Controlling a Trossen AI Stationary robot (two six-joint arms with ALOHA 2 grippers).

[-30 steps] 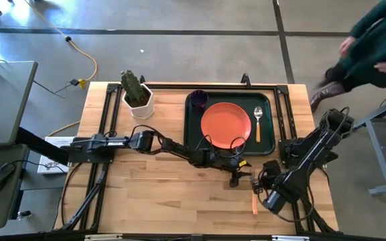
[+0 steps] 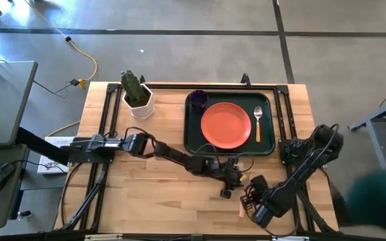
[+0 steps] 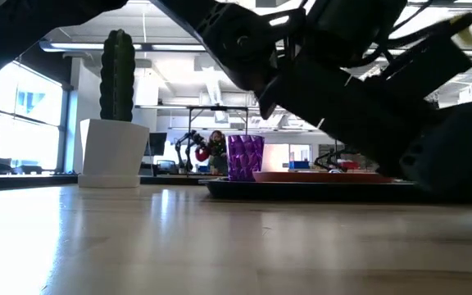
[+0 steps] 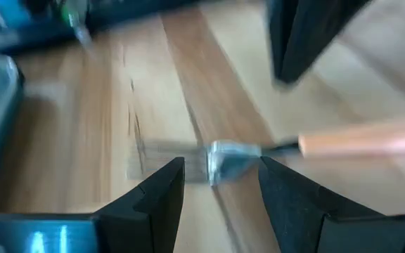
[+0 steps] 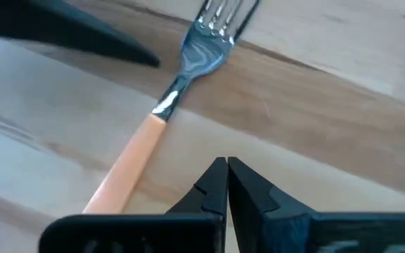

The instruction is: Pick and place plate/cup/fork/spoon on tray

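The fork (image 5: 133,156), with a peach handle and metal head, lies on the table. My right gripper is shut beside its handle, nothing between the fingers. In the left wrist view the fork (image 4: 232,159) is blurred beyond my left gripper, which stands open with bare fingers. One dark finger of the other arm reaches in near the fork in each wrist view. On the dark green tray (image 2: 194,138) are the orange-red plate (image 2: 228,125), the purple cup (image 2: 198,99) left of it, and the spoon (image 2: 257,124) right of it.
A potted cactus (image 2: 138,96) stands left of the tray at the back. The grippers are close together at the front of the table, right of centre. Bare wood (image 2: 159,201) lies left of them. Dark frame rails run down both sides.
The person has moved mostly out of view.
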